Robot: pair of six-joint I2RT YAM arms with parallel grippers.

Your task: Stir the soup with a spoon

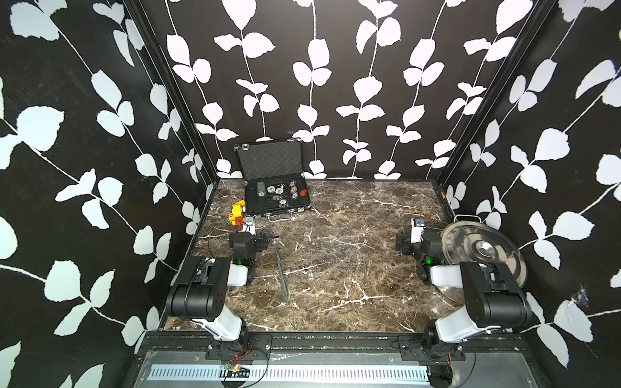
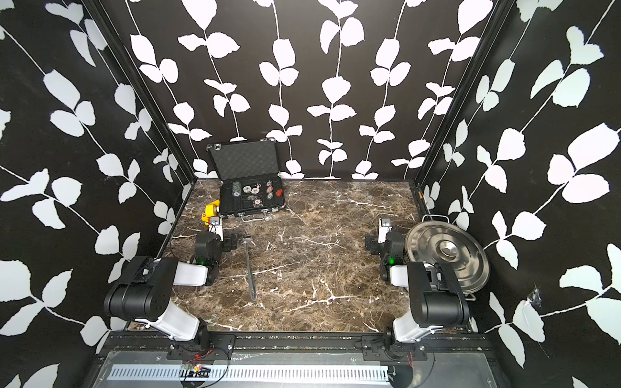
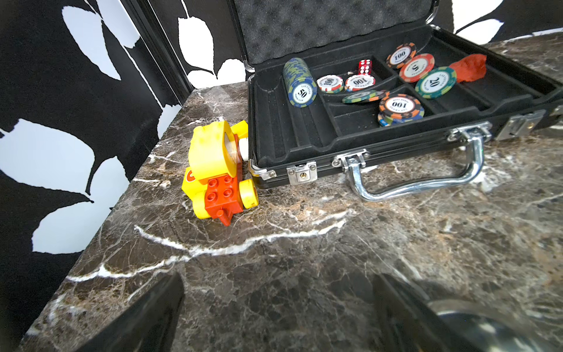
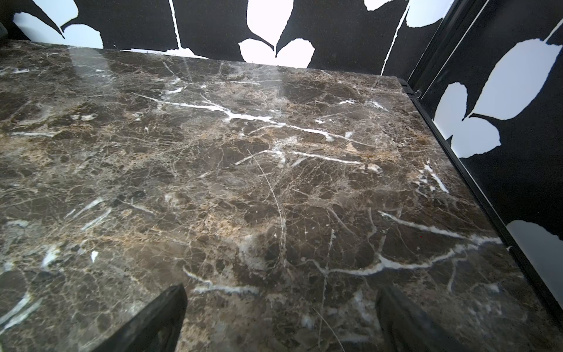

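Observation:
A long metal spoon (image 1: 282, 271) lies on the table, its handle running toward the front edge. In the left wrist view, only a rounded metal part of the spoon (image 3: 478, 325) shows, at the lower right beyond a finger (image 3: 404, 316). My left gripper is open and empty, close beside the spoon's far end. On the far right stands a large steel pot with its lid (image 1: 469, 239) on; whatever is inside is hidden. Left of the pot, my right gripper is open over bare table, nothing between its fingers.
An open black case (image 1: 277, 187) of poker chips stands at the back left. A yellow and red toy (image 3: 217, 170) touches its side. The table (image 1: 355, 258) between the arms is clear except for the spoon. Patterned walls enclose the back and sides.

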